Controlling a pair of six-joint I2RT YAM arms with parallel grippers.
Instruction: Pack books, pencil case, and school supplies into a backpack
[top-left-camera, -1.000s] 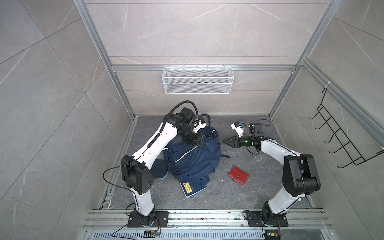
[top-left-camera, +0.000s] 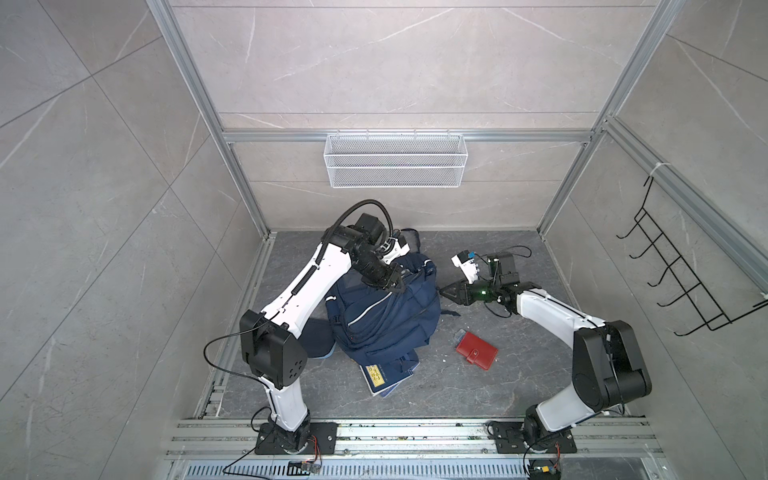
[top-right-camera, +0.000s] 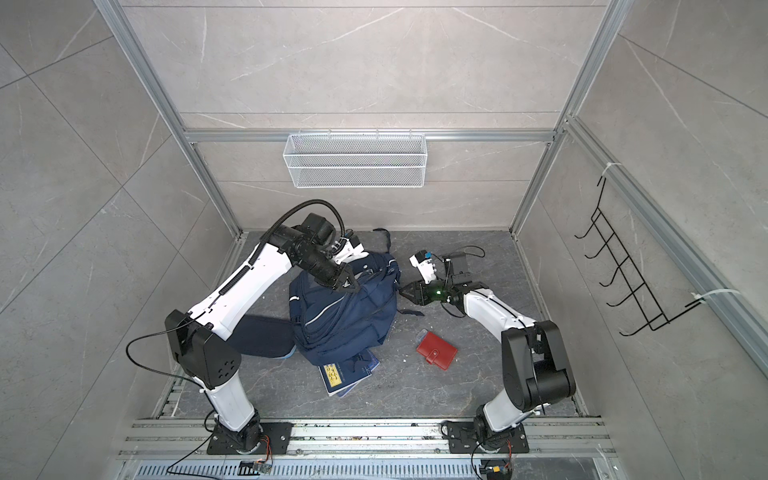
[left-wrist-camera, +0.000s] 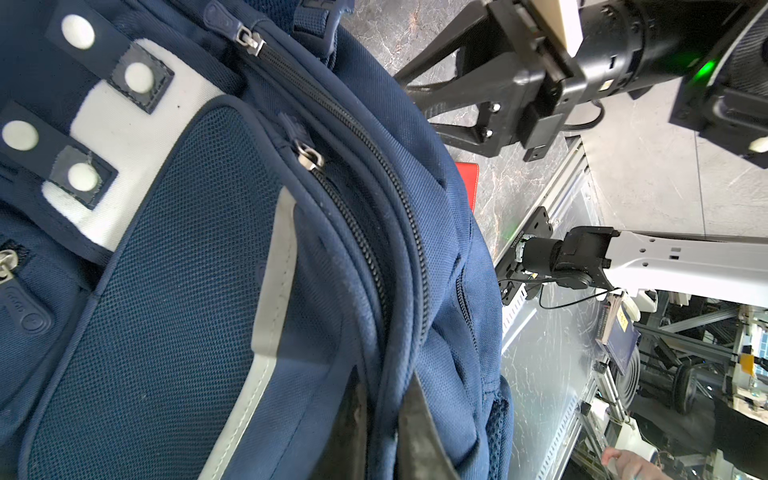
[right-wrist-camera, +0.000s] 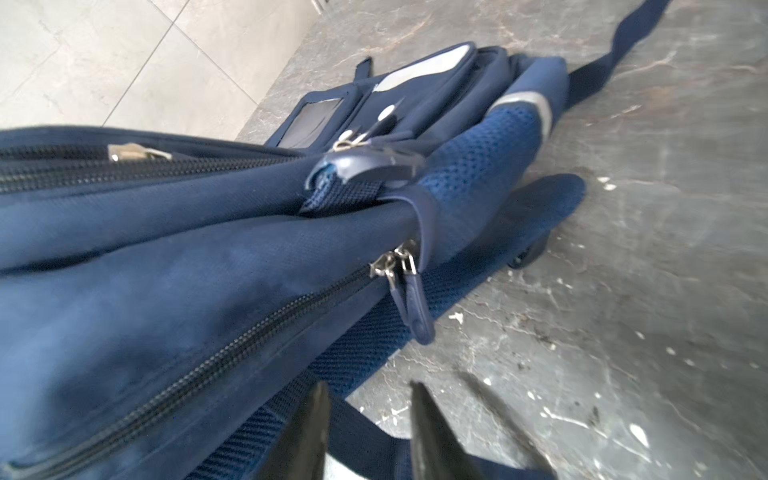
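The navy backpack (top-left-camera: 376, 328) lies at the centre. My left gripper is shut on the backpack's zipped edge, near its upper zippers. My right gripper is beside the backpack's right side, part open and empty, its blurred fingertips near a hanging strap and below a pair of zipper pulls (right-wrist-camera: 408, 296). Books (top-left-camera: 376, 377) stick out from under the backpack's front. A red case (top-left-camera: 477, 349) lies on the floor to the front right.
A white wire basket (top-left-camera: 396, 160) hangs on the back wall and a black hook rack (top-left-camera: 672, 264) on the right wall. A dark flat item (top-right-camera: 260, 336) lies left of the backpack. A small clear item lies against the red case's back left edge.
The right arm has moved slightly toward the backpack. The left arm and backpack are nearly unchanged.
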